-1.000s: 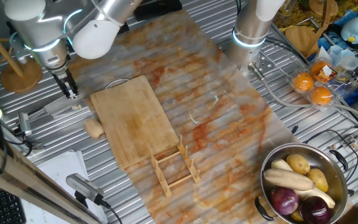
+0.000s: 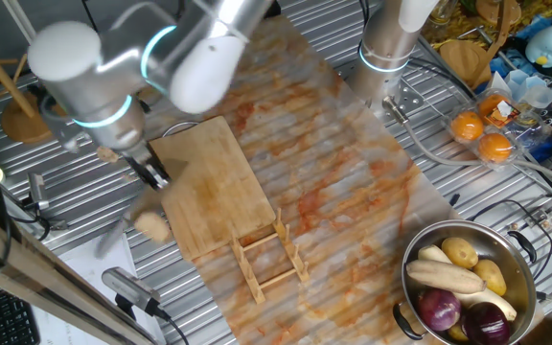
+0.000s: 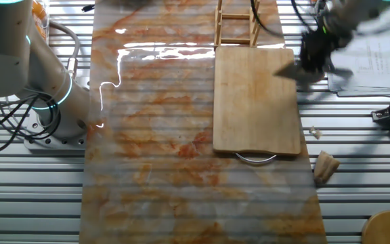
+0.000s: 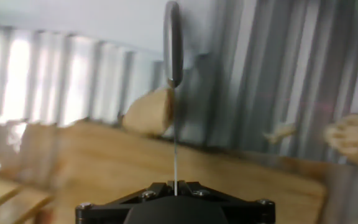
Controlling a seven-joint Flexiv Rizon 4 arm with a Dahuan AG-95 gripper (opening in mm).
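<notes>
A knife, with its grey handle [image 4: 173,43] far from the fingers and its thin blade [image 4: 176,158] seen edge-on, is held by my gripper, which is shut on the blade. From exterior view 1, the gripper [image 2: 153,176] is at the cutting board's [image 2: 214,182] left edge, with the blurred knife [image 2: 113,235] pointing down-left. In exterior view 2 the gripper [image 3: 315,62] hangs near the board's upper right corner. A pale chunk [image 2: 151,227] lies against or beside the blade; whether it touches is unclear.
A cut lotus root piece [image 3: 326,167] and a small scrap [image 3: 315,132] rest on the slatted table. A small wooden rack [image 2: 270,264] adjoins the board. A pot [image 2: 420,311] of vegetables stands lower right. The marbled sheet [image 2: 333,230] between is clear.
My gripper has moved right and down with the knife in exterior view 1, and the knife has turned to point more steeply down. The pale chunk has shifted downward; the board is still.
</notes>
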